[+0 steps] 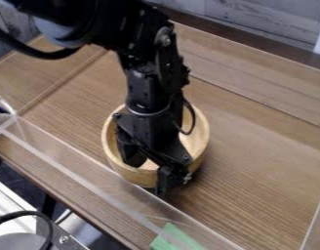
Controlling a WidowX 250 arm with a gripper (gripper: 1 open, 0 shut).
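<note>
A round light wooden bowl [194, 124] stands on the wooden table, largely hidden behind the black gripper [152, 168] and arm. The gripper's dark fingers are down at the bowl's front part, open, reaching about its front rim. Whether anything lies in the bowl behind them is hidden.
A clear acrylic edge [91, 169] runs along the table's near-left side, with green tape [179, 237] at the bottom. The table [254, 146] is bare to the right and at the back left. A grey wall lies behind.
</note>
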